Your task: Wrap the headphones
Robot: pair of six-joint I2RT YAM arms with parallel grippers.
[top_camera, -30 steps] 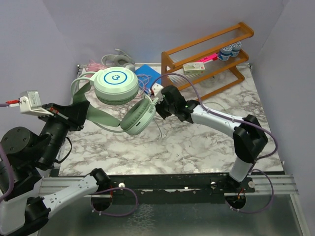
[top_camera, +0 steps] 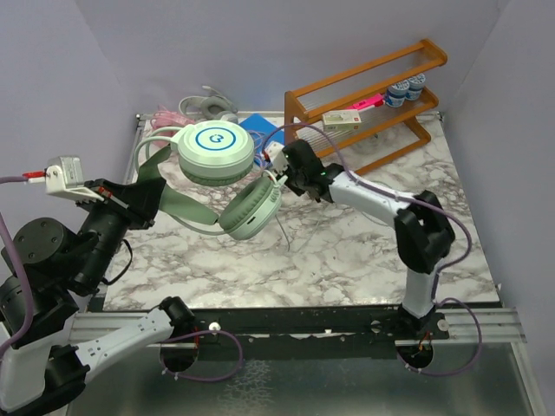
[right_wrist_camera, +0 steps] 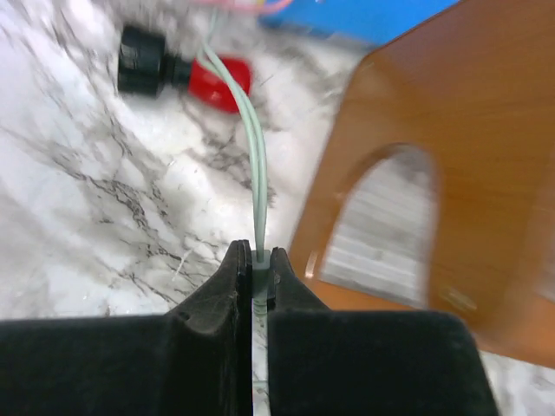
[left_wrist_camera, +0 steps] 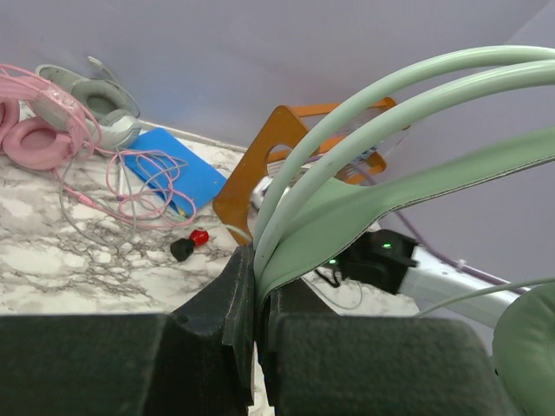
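Note:
Pale green headphones [top_camera: 212, 152] hang in the air on the left side of the top view. My left gripper [top_camera: 154, 198] is shut on their headband [left_wrist_camera: 347, 208], which arches out to the right in the left wrist view. One ear cup [left_wrist_camera: 531, 347] shows at that view's right edge. Farther back, low near the rack, my right gripper is shut on the thin green cable [right_wrist_camera: 253, 143]. The cable runs away from its fingertips toward the red and black knob-like piece [right_wrist_camera: 217, 82]. In the top view, an ear cup sits just left of the right gripper's tip.
A wooden rack [top_camera: 290, 108] holding small boxes and tubs stands at the back right. Pink headphones [left_wrist_camera: 39, 143], grey headphones [left_wrist_camera: 104, 100] and a blue folder [left_wrist_camera: 178, 165] with tangled cables lie at the back left. The front marble [top_camera: 260, 277] is clear.
The right arm has shifted, its elbow swinging in, with its gripper staying near the rack. The headphones and left gripper have moved slightly right.

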